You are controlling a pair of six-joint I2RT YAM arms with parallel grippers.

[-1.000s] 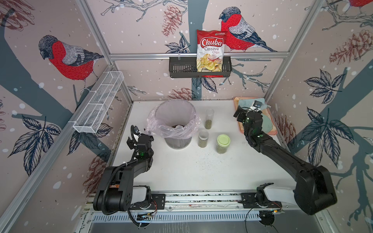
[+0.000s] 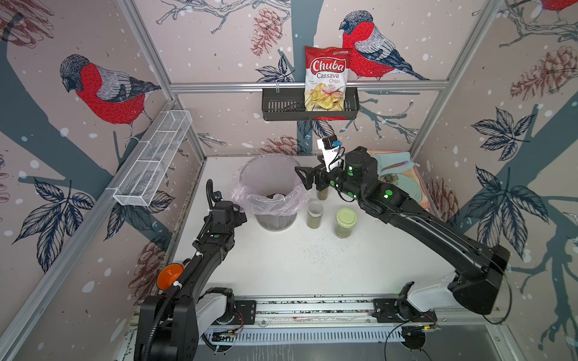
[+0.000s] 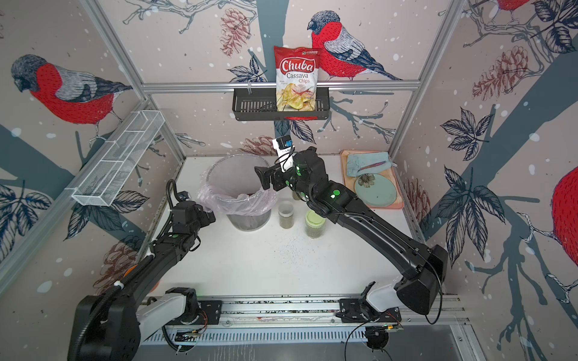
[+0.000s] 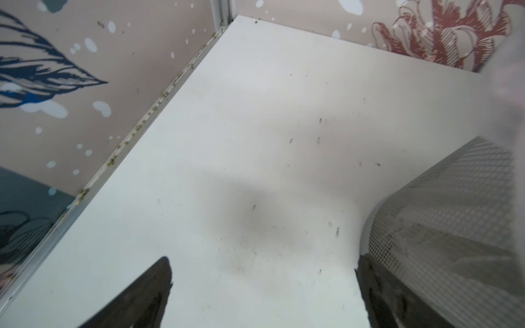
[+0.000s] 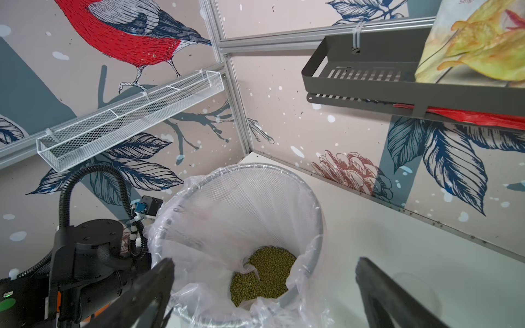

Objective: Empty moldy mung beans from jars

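Observation:
Green mung beans [image 5: 268, 273] lie at the bottom of a mesh bin [image 3: 250, 221] lined with a clear plastic bag [image 2: 274, 203]. To the bin's right stand an unlidded jar [image 3: 286, 215] and a jar with a light green lid [image 2: 346, 216]; both hold something greenish. Behind them a third jar [image 2: 322, 193] is mostly hidden by the right arm. My right gripper stands open above the bin's right side, nothing between its fingers. Left of the bin, my left gripper is open and empty over bare table.
A cutting board [image 3: 394, 180] with a teal plate [image 3: 376, 191] and cloth lies at the back right. Small specks dot the table in front of the jars. A dark shelf [image 2: 280, 111] with a chip bag hangs behind; the front table is free.
My right arm has swung left from near the cutting board to the bin's right rim, now covering the rear jar. The left gripper has shifted slightly and turned rightward beside the bin.

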